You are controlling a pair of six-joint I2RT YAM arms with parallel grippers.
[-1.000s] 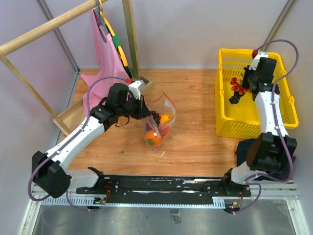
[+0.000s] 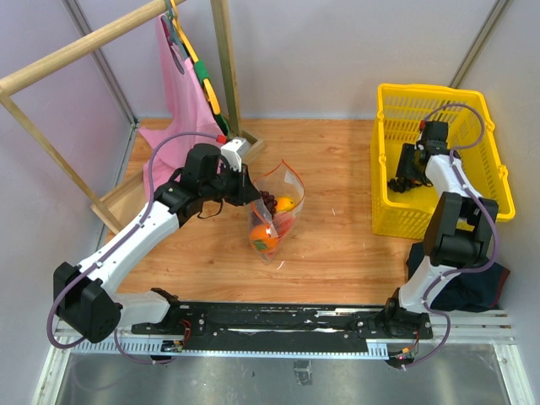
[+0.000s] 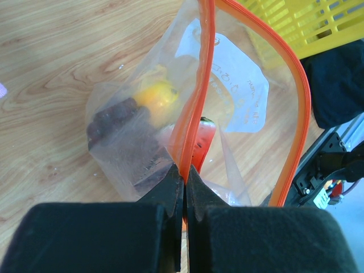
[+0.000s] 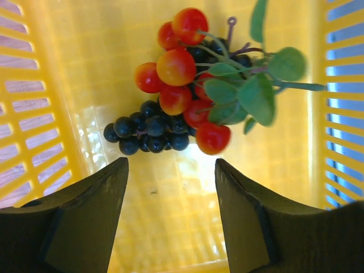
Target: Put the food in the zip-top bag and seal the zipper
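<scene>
A clear zip bag [image 2: 289, 226] with an orange-red rim stands on the table, its mouth spread wide. Inside it lie dark grapes [image 3: 110, 120], a yellow fruit [image 3: 156, 100], a watermelon slice [image 3: 203, 143] and an orange [image 2: 263, 239]. My left gripper is shut on the bag's rim at one side of the mouth. In the yellow basket [image 2: 483, 103], my right gripper is open above red cherries [image 4: 176, 67] with green leaves [image 4: 257, 99] and black grapes [image 4: 154, 128]. Nothing is between its fingers; the fruit lies just beyond the tips.
A wooden frame [image 2: 93, 40] with a pink cloth [image 2: 180, 93] stands at the back left. Dark fabric [image 2: 460, 278] lies in front of the basket. Between bag and basket the wooden table [image 2: 344, 202] is clear.
The right arm has moved left and nearer the front within the basket, lowering over the fruit, which it now largely covers from above. The left arm and the bag have stayed still.
</scene>
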